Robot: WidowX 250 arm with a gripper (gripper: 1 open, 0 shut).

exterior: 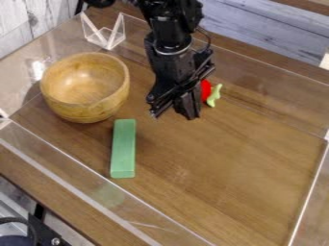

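My black gripper [172, 110] hangs from the arm over the upper middle of the wooden table. Whether its fingers are open or shut is hard to make out. Just behind it on the right, partly hidden by it, are a red object [206, 88] and a light green object [216, 95]. A wooden bowl [83, 87] stands to its left. A green bar [123, 148] lies on the table below and to the left of the gripper.
A clear plastic stand [106, 32] sits at the back left. The table [238, 183] is bare across the front and right. Clear edging runs along its sides.
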